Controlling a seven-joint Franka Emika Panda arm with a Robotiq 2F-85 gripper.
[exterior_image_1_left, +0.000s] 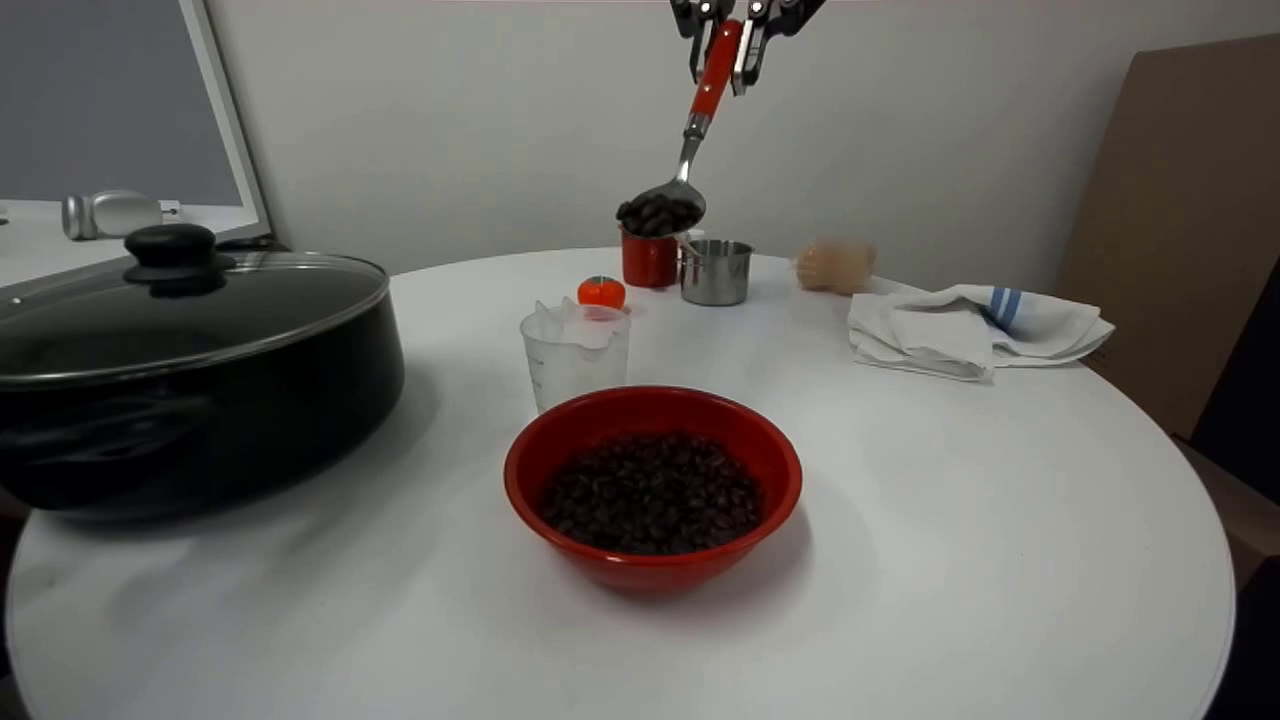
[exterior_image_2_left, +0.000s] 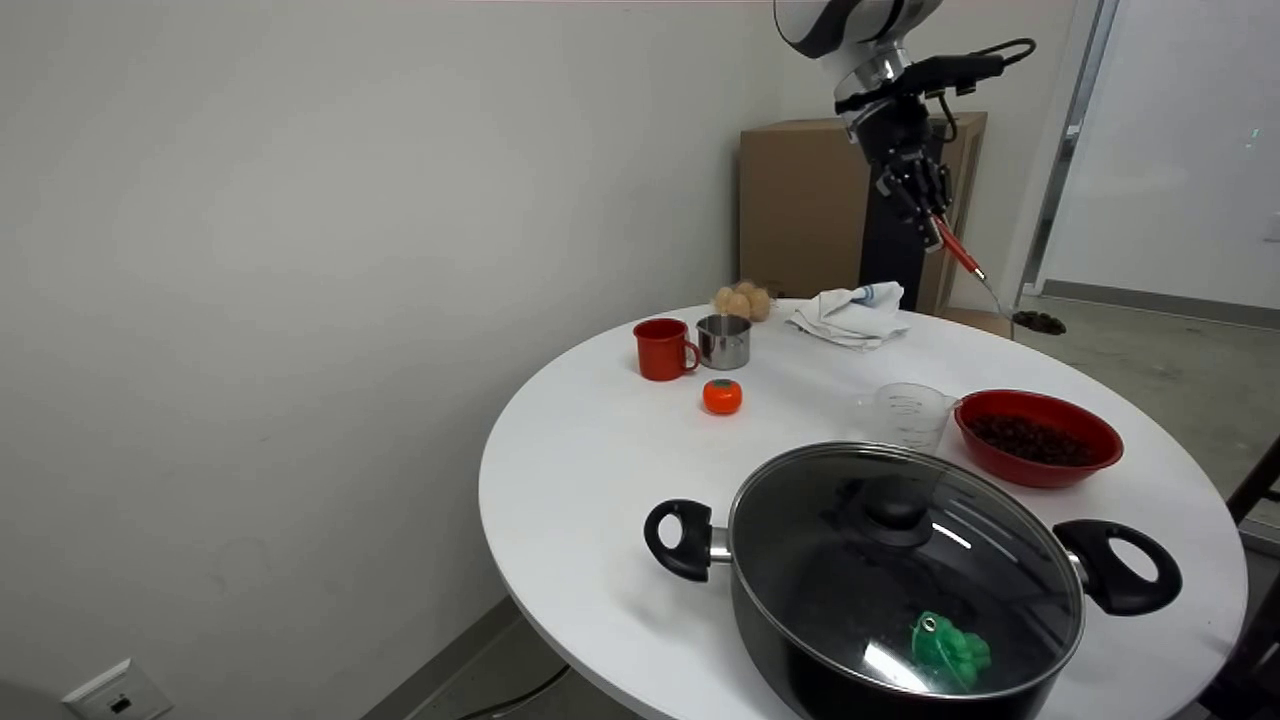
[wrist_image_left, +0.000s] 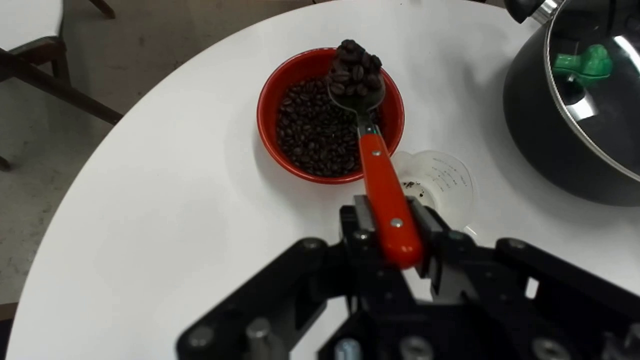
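Note:
My gripper is shut on the red handle of a spoon, high above the table. Dark beans are heaped in the spoon's bowl, which points down and away from the fingers. Below it stands a red bowl partly filled with the same dark beans. Beside that bowl is a clear measuring cup; the wrist view shows a few dark bits at its bottom, and the gripper partly covers it there.
A lidded black pot takes up one side of the table. Farther back are a red mug, a steel cup, an orange fruit, a pack of brown round items and a white cloth. Bare table surrounds much of the red bowl.

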